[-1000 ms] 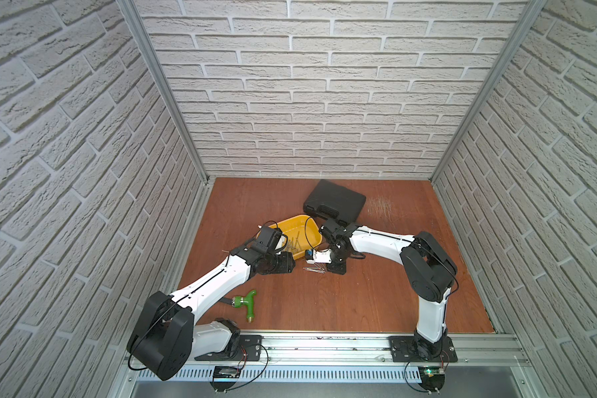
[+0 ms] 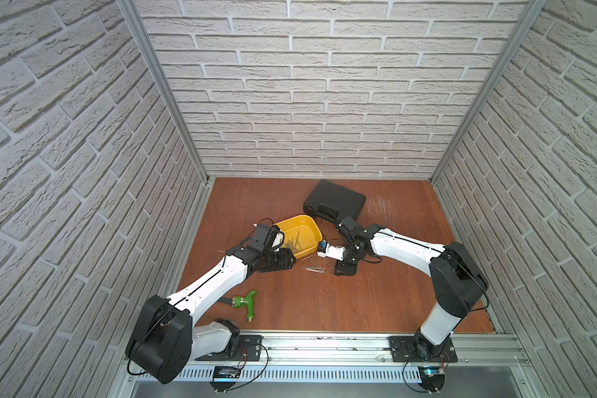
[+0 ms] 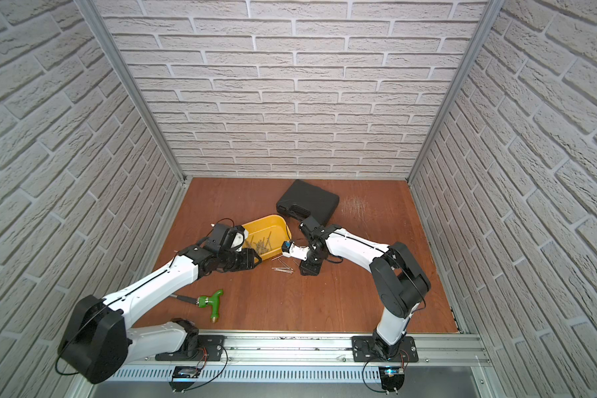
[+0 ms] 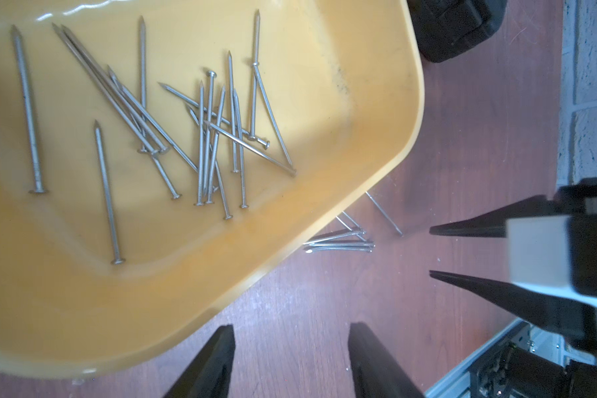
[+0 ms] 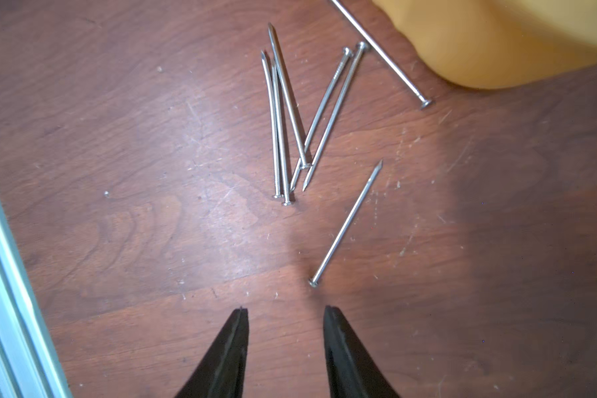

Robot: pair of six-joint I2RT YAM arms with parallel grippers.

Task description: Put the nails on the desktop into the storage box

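Observation:
The yellow storage box (image 4: 371,146) stands on the brown desktop with several nails (image 4: 106,192) lying inside it. Beyond its front right edge, more loose nails (image 5: 278,132) lie crossed in a small heap on the wood. One single nail (image 5: 346,223) lies apart, just ahead of my right gripper, which is open and empty. Another nail (image 5: 384,59) rests close beside the box wall. Over the near side of the box is my left gripper; its fingers are spread, with nothing between them.
A black case (image 2: 335,199) lies behind the box. A green T-shaped tool (image 2: 243,301) is at the front left, partly under the left arm. The front middle of the desktop is bare.
My right arm swung right, away from the box and nail heap. The left arm has barely shifted. The loose nails look unmoved.

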